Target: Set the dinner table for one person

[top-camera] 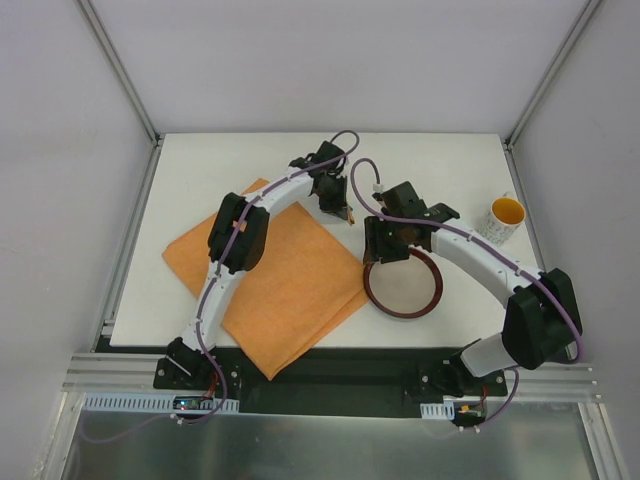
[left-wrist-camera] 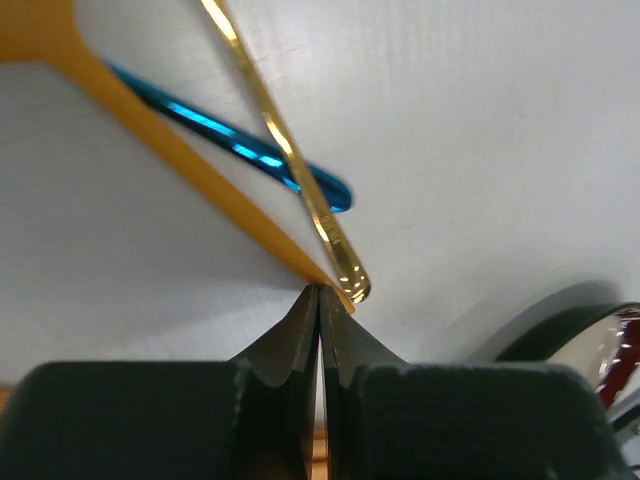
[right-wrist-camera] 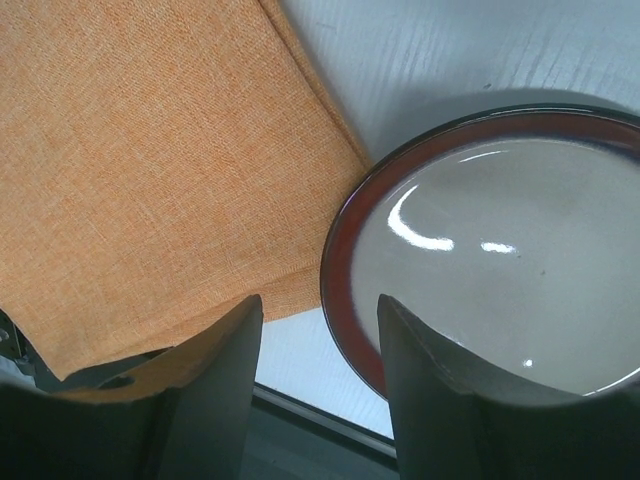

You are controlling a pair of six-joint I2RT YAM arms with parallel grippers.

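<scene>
In the left wrist view, an orange-brown utensil (left-wrist-camera: 190, 160), a gold handle (left-wrist-camera: 290, 150) and a blue handle (left-wrist-camera: 230, 140) lie crossed on the white table. My left gripper is shut, its tips over the end of the orange-brown handle; nothing clearly shows between them. From above, the left arm hides most of these utensils. Fingers apart, my right gripper hovers near the left edge of a brown-rimmed plate (right-wrist-camera: 342, 250), whose rim shows between its fingers. An orange napkin (top-camera: 290, 275) lies flat at left, touching or close to the plate.
A white mug (top-camera: 496, 226), yellow inside, stands at the table's right side. Bare table (top-camera: 430, 155) stretches along the back. The table's front edge runs just below the plate.
</scene>
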